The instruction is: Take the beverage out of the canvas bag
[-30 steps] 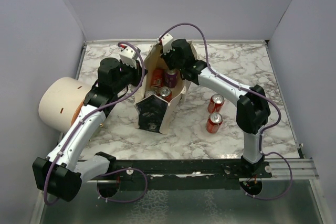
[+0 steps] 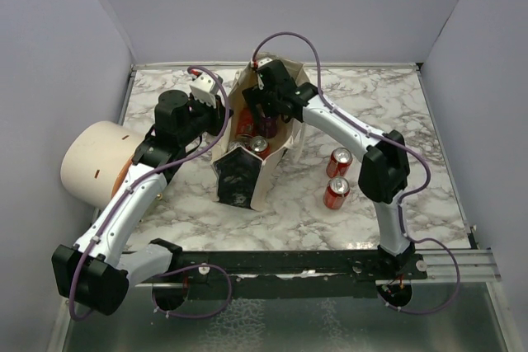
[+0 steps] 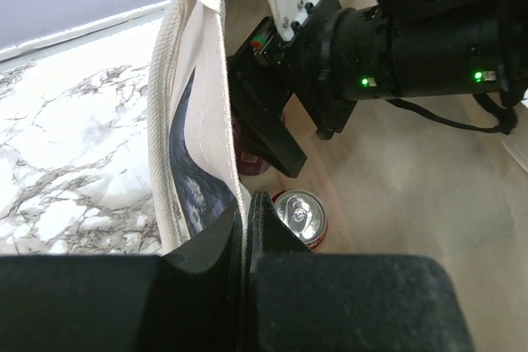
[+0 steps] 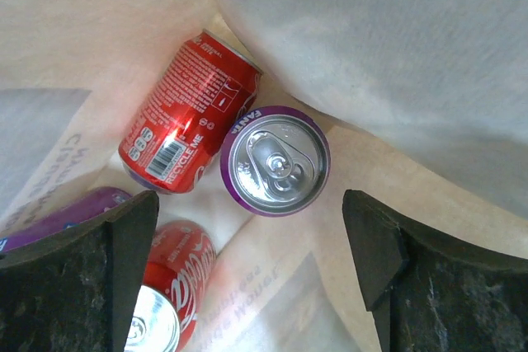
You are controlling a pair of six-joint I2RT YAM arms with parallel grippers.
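Note:
The canvas bag (image 2: 289,133) stands open at the back middle, with drink cans inside. My left gripper is shut on the bag's thin edge (image 3: 223,96). Inside the bag, my right gripper is open, one finger (image 4: 124,245) to the left and the other to the right of a purple can (image 4: 275,161). That can stands upright with its silver lid up; contact with the fingers does not show. Beside it leans a red can (image 4: 191,111). Another red can (image 4: 177,278) and a purple one (image 4: 70,216) lie partly behind the left finger.
On the table right of the bag stand two red cans, one farther back (image 2: 339,162) and one nearer (image 2: 336,193). A beige cylindrical object (image 2: 99,162) lies at the left. Bare marble table (image 2: 396,96) is free at the back right.
My right gripper has come down and forward deeper into the bag, over the purple can, now more hidden from above. The left arm keeps its place at the bag's edge.

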